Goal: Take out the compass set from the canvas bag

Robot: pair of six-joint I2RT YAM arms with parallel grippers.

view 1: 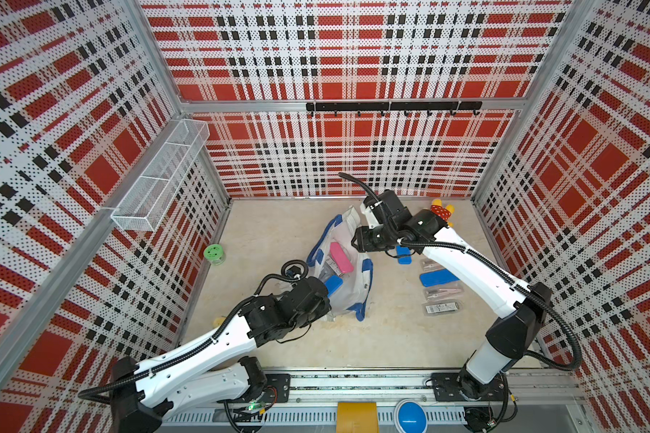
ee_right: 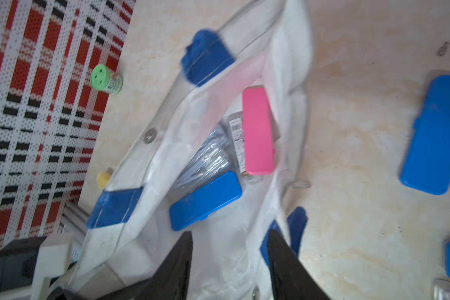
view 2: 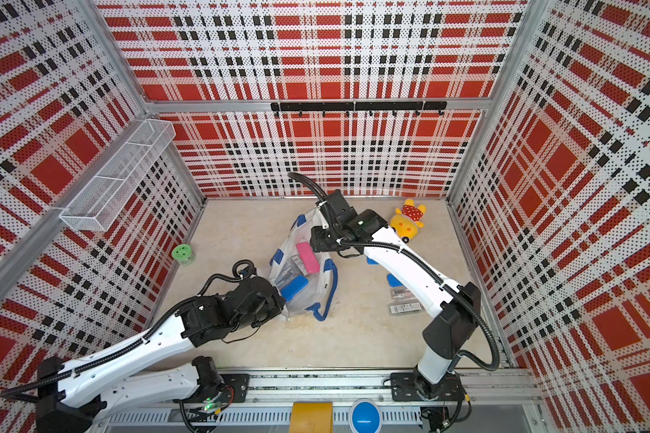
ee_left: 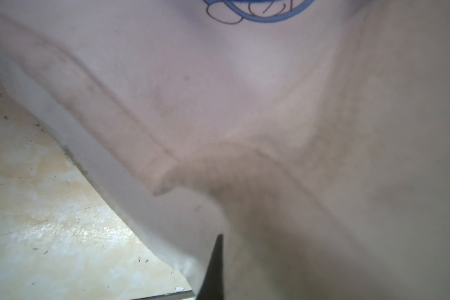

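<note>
The open canvas bag (ee_right: 217, 250) holds a pink case (ee_right: 257, 130), a blue case (ee_right: 205, 200) and clear packs (ee_right: 202, 165). My left gripper (view 2: 271, 303) is at the bag's near-left side, shut, with the bag's canvas edge pinched between its fingers; its wrist view shows mostly pale canvas. My right gripper hangs above the bag, open, its fingers apart with nothing seen between them. I cannot tell which case is the compass set.
Blue cases (ee_right: 430, 135) and clear packs (view 1: 440, 307) lie right of the bag. A yellow toy (view 2: 404, 225) is at back right, a green tub (view 1: 213, 254) at left. The table's left part is mostly clear.
</note>
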